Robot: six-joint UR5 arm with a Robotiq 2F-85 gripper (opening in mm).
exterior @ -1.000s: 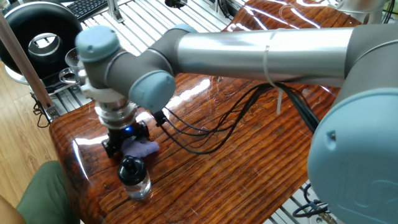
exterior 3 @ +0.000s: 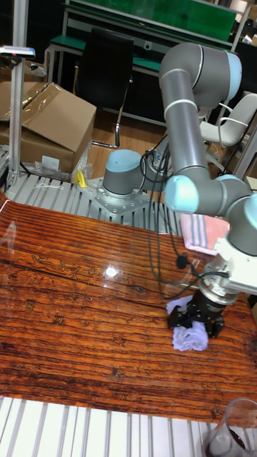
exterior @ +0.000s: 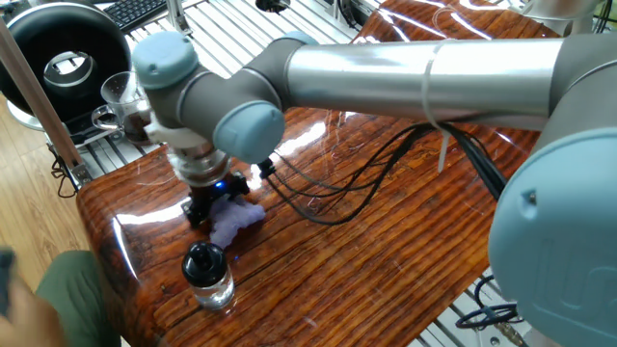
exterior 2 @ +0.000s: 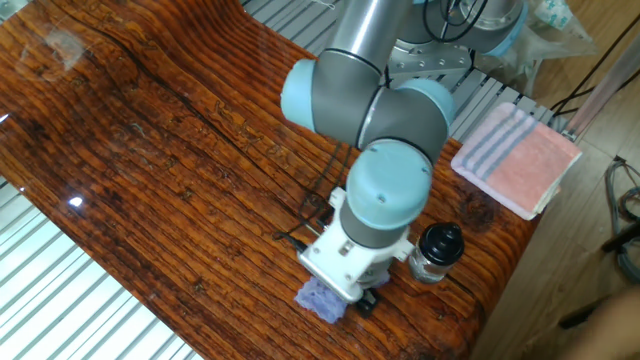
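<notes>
A crumpled lavender cloth (exterior: 234,222) lies on the glossy wooden table (exterior: 376,241), near the end where a lidded glass bottle (exterior: 208,277) stands. My black gripper (exterior 3: 196,321) points down over the cloth, which shows on both sides of the fingers in exterior view 3. How far apart the fingers stand, and whether they pinch the fabric, is hidden. From above in exterior view 2, the wrist covers most of the gripper, with the cloth (exterior 2: 321,299) poking out on one side and the bottle (exterior 2: 436,251) close by on the other.
A folded pink towel with grey stripes (exterior 2: 516,158) rests at the table's edge. Beyond another edge, a glass mug (exterior: 126,108) stands on the slatted metal frame. Black cables (exterior: 357,193) droop from the arm. Much of the tabletop is bare. A person's knee (exterior: 79,299) is beside the table.
Over the last second my gripper has shifted right and slightly away from the bottle in exterior view 1. The cloth has also shifted right and looks more spread out. The bottle stays put.
</notes>
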